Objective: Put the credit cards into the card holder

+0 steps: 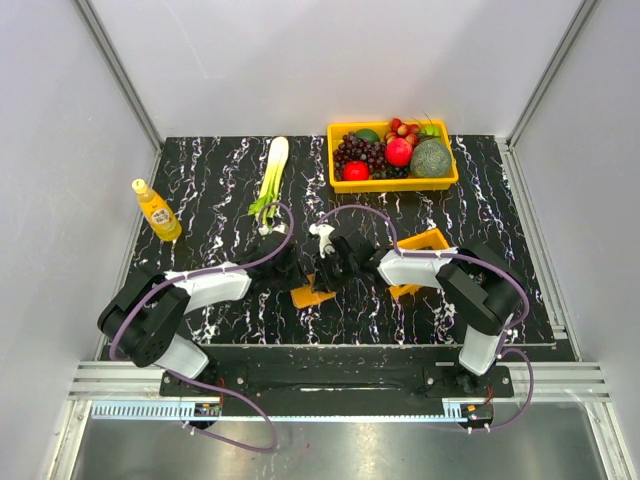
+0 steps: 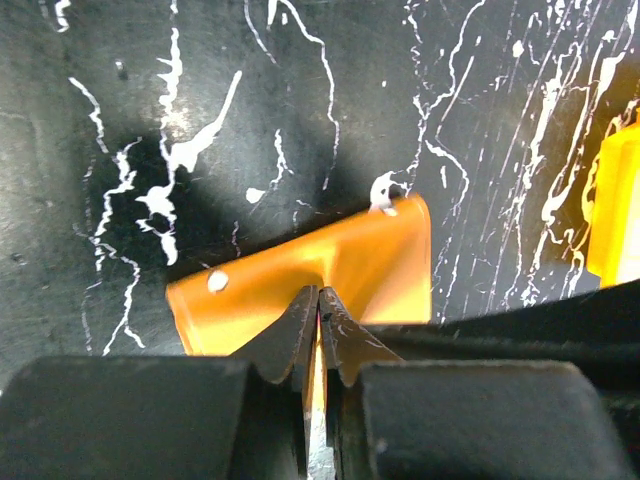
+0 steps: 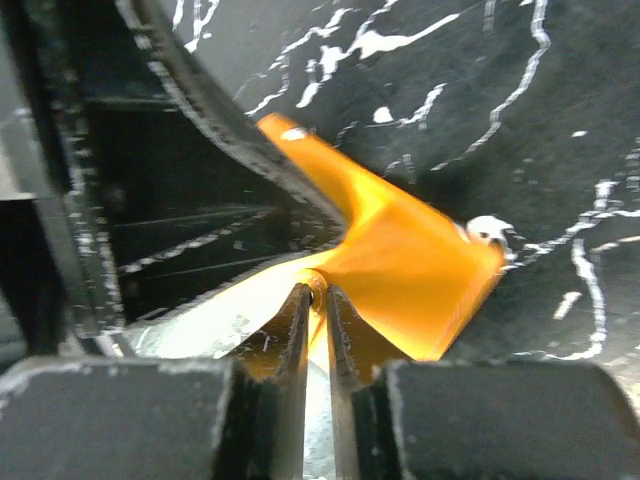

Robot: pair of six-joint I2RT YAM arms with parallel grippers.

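Note:
An orange card holder (image 1: 312, 297) hangs low at the front centre between both grippers; it fills the middle of the left wrist view (image 2: 250, 290) and right wrist view (image 3: 410, 290), its leather bent. My left gripper is shut on it. My right gripper is at the holder, its fingertips close together at a curled orange edge; whether they grip it is hard to tell. In the top view both gripper tips are largely hidden by the wrists. No separate card can be made out.
A yellow fruit basket (image 1: 340, 180) stands at the back. An orange tray (image 1: 430, 238) is behind the right arm. Celery (image 1: 270, 175) and a yellow bottle (image 1: 160, 215) lie at the left. The back-left tabletop has some free room.

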